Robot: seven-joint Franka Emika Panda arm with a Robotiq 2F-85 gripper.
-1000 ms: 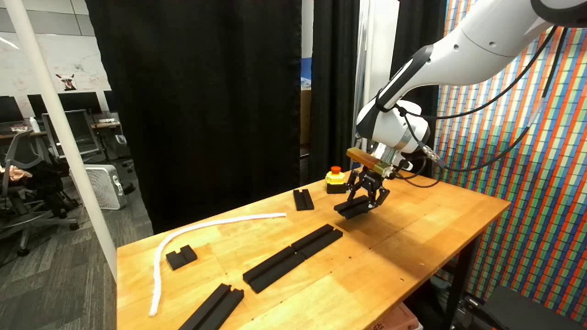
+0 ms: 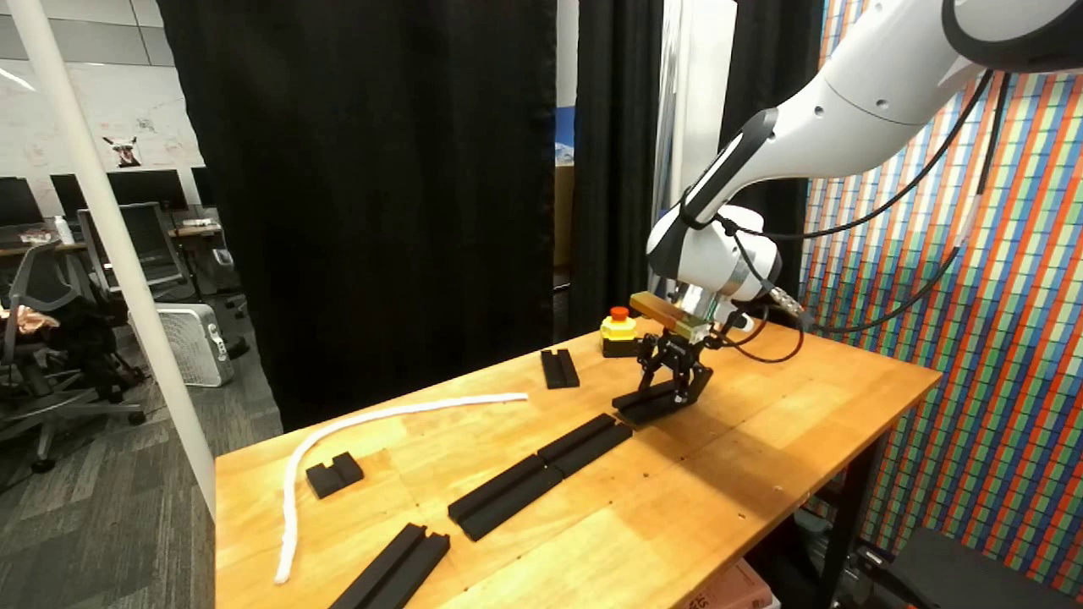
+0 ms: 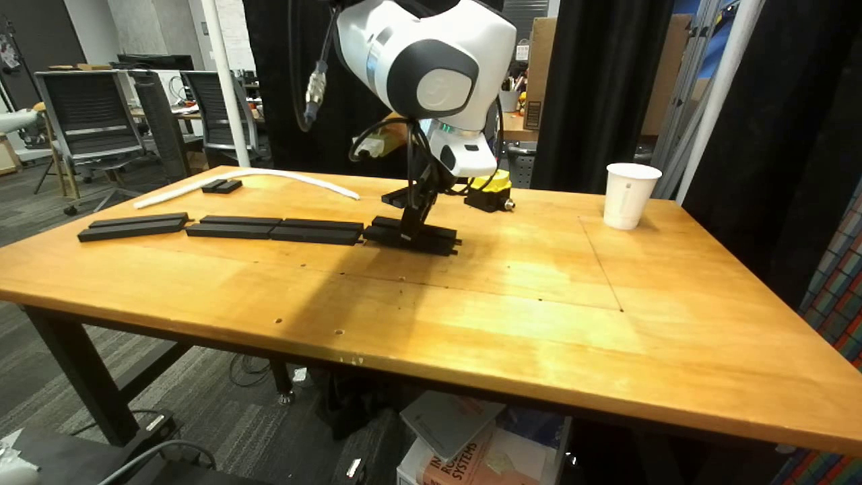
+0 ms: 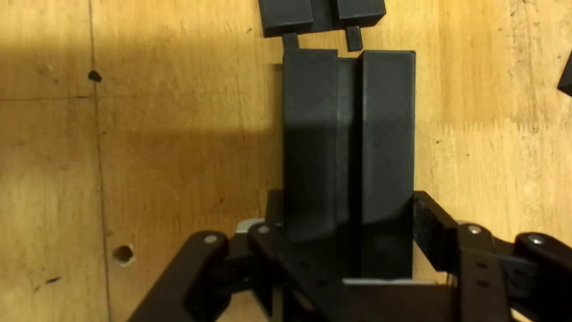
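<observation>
My gripper is shut on a black grooved track piece (image 4: pixel 387 134), with one finger against each long side. In exterior view 2 that piece (image 3: pixel 432 241) appears down at the table's surface, at the right end of a row of similar pieces. The row's neighbouring piece (image 4: pixel 287 13) has two small tabs pointing at the held one; in the wrist view the tabs reach close to its far end, and whether they are engaged I cannot tell. Two joined pieces (image 2: pixel 584 443) continue the row in exterior view 1. The held piece's near end is hidden behind the gripper.
Another grooved piece (image 2: pixel 391 570) lies at the row's far end. Two shorter black pieces, one small block (image 2: pixel 335 474) and one strip (image 2: pixel 559 369), sit behind, with a white curved tube (image 2: pixel 406 409). A yellow emergency button (image 2: pixel 619 330) and paper cup (image 3: pixel 630 197) stand nearby.
The gripper has come down and slightly toward the row with the track piece in it. The piece has gone from hanging above the table to the surface beside the row's end.
</observation>
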